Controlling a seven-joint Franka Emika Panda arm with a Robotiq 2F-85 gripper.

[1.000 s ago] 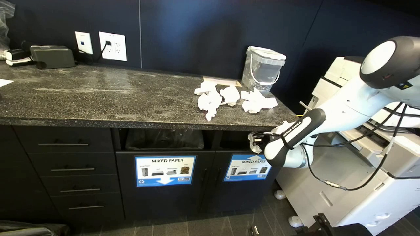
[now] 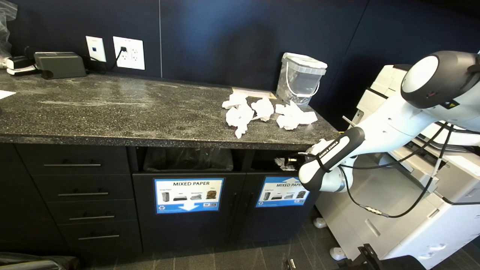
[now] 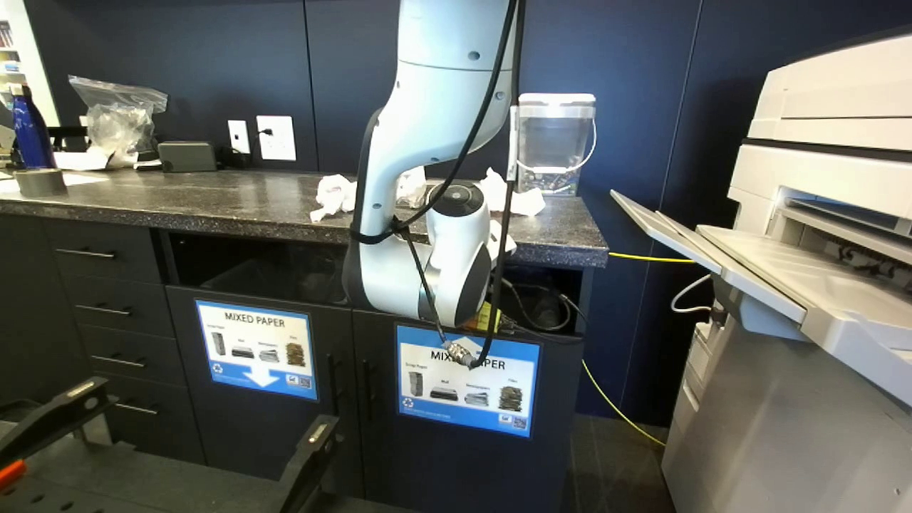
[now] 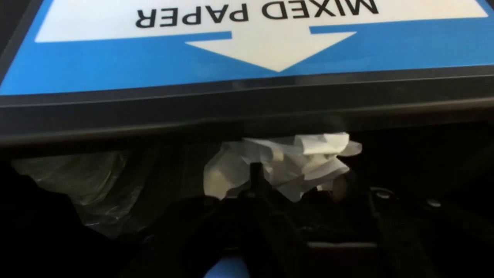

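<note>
A crumpled white paper (image 4: 319, 171) lies at the slot of the right-hand bin, just under the bin's dark front edge in the wrist view. My gripper is around it with its fingers apart. One dark finger (image 4: 256, 173) stands in front of the paper, which spreads out past it mostly to the right; the other finger is lost in the dark. In exterior view 1 the gripper (image 2: 292, 160) reaches into the opening below the countertop, the paper (image 2: 283, 164) at its tip. Whether the paper still touches the fingers cannot be made out. The arm hides the gripper in exterior view 2.
Several crumpled white papers (image 2: 239, 114) lie on the counter (image 2: 135, 108), near a clear lidded bucket (image 2: 300, 78). The left bin opening (image 2: 189, 159) is clear. A large printer (image 2: 382, 216) stands close to the arm on the right.
My arm has shifted slightly left, into the right bin opening. The paper at the gripper's tip has gone from in front of the opening to inside its shadow. Counter papers stay put.
</note>
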